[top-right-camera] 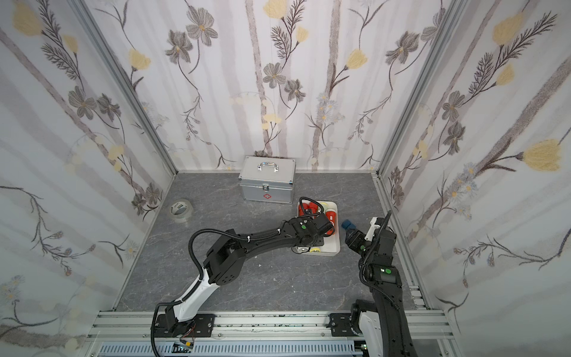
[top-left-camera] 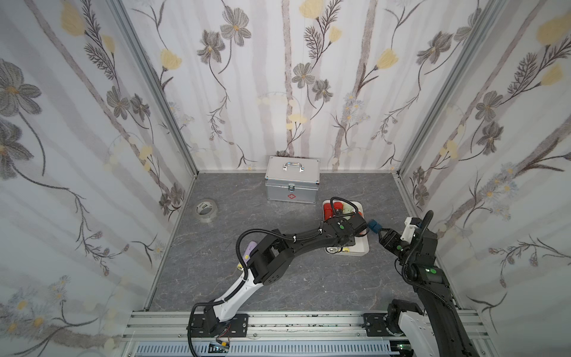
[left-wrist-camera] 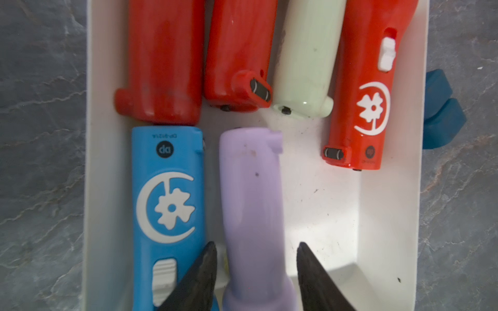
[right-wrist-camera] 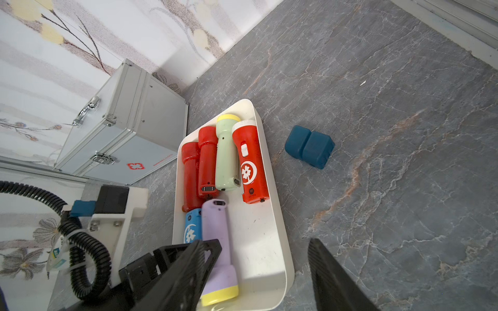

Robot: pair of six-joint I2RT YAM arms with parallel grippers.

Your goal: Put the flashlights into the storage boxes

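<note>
In the left wrist view a purple flashlight (left-wrist-camera: 253, 191) lies in the white storage box (left-wrist-camera: 390, 228), beside a blue flashlight (left-wrist-camera: 168, 207). My left gripper is open around the purple one, with gaps on both sides. Toward the far end lie a red flashlight (left-wrist-camera: 166, 62), another red flashlight (left-wrist-camera: 241, 46), a pale green flashlight (left-wrist-camera: 310, 51) and a red flashlight with a white flower (left-wrist-camera: 363, 77). Partly hidden behind the left arm, another purple flashlight (top-left-camera: 249, 248) rests on the table. Right of the box, my right gripper stands open and empty.
Blue blocks (right-wrist-camera: 309, 146) sit just right of the box, close to the right gripper. A silver case (top-left-camera: 291, 185) stands at the back, and a tape roll (top-left-camera: 206, 210) lies at the left. Inside the box, bare floor shows right of the purple flashlight.
</note>
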